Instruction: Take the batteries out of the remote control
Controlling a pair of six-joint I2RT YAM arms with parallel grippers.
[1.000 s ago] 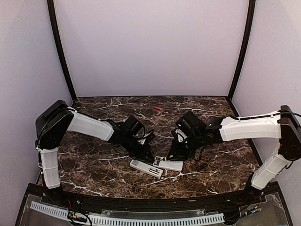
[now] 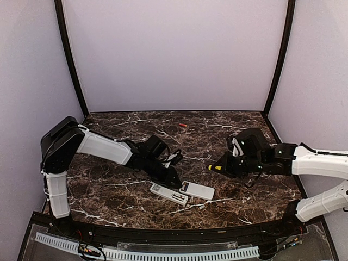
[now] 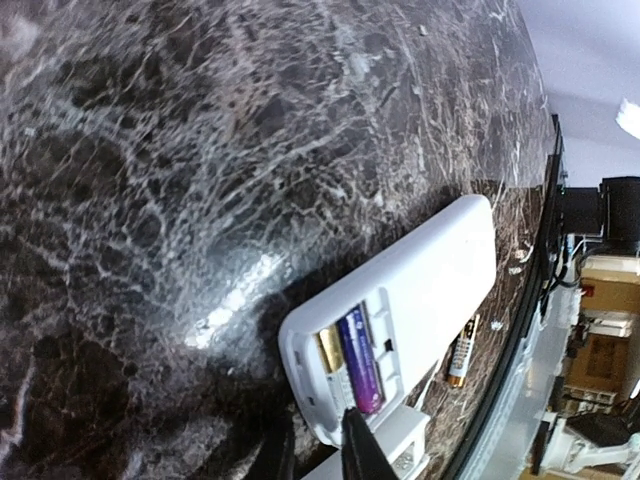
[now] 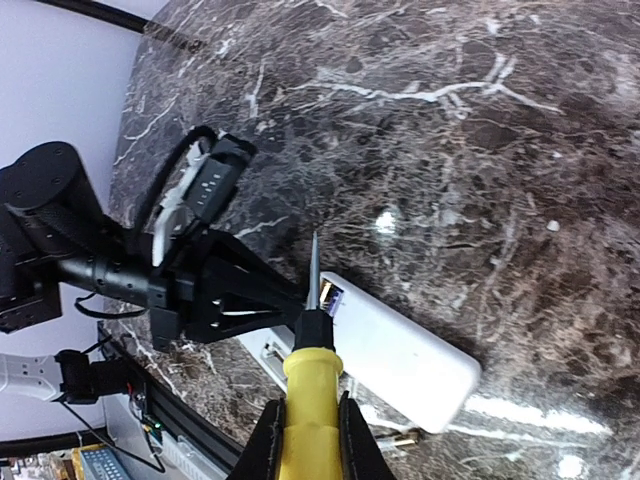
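Note:
A white remote control (image 2: pixel 198 190) lies on the marble table, its compartment open. In the left wrist view, a purple battery (image 3: pixel 360 360) sits tilted in that compartment of the remote (image 3: pixel 440 270), beside a gold and silver piece (image 3: pixel 330 352) that may be another battery. My left gripper stands partly open at the remote's compartment end, nothing visible between its fingers. My right gripper is shut on a yellow-handled screwdriver (image 4: pixel 312 385) with a thin metal tip. It is held above the table, right of the remote in the top view.
Another white device (image 2: pixel 169 193) with a slot lies against the remote's left side. A loose battery (image 3: pixel 462 352) rests on the table near the remote. A small red object (image 2: pixel 182 125) lies far back. The table's back and right areas are mostly clear.
My right gripper has moved away from the remote, up and to the right, carrying the screwdriver. The left arm has barely shifted, and both white devices have stayed nearly in place.

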